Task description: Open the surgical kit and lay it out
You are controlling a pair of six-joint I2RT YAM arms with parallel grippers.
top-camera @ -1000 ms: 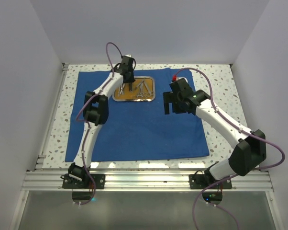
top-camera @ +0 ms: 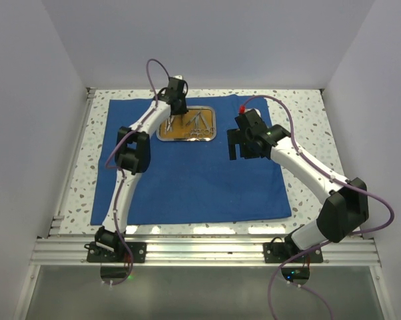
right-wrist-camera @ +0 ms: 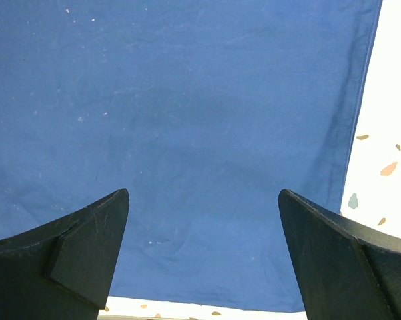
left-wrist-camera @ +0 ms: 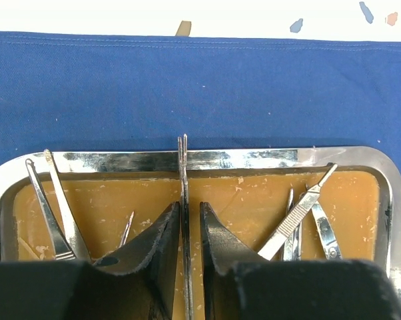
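Note:
In the top view, the metal tray point(top-camera: 186, 139) with its tan bottom lies at the back of the blue cloth, holding several steel instruments. My left gripper is over the tray, its fingers part open around a thin upright instrument point(left-wrist-camera: 186, 243). This instrument runs close along the left finger point(left-wrist-camera: 167, 230), with a narrow gap toward the right one. Its lower end is out of the left wrist view. My right gripper is wide open above bare blue cloth point(right-wrist-camera: 187, 133), nothing between its fingers.
In the left wrist view, tweezers-like tools point(left-wrist-camera: 66, 207) lean on the tray's left side. A knurled scalpel handle point(left-wrist-camera: 294, 220) crosses other tools at right. Scissors-like tools point(top-camera: 202, 132) lie in the tray's right part. Blue cloth in front of the tray is empty.
My left gripper has shifted very slightly to the left over the tray, and less of its dark fingertips shows from above. The tray looks unmoved, but the right arm has moved slightly.

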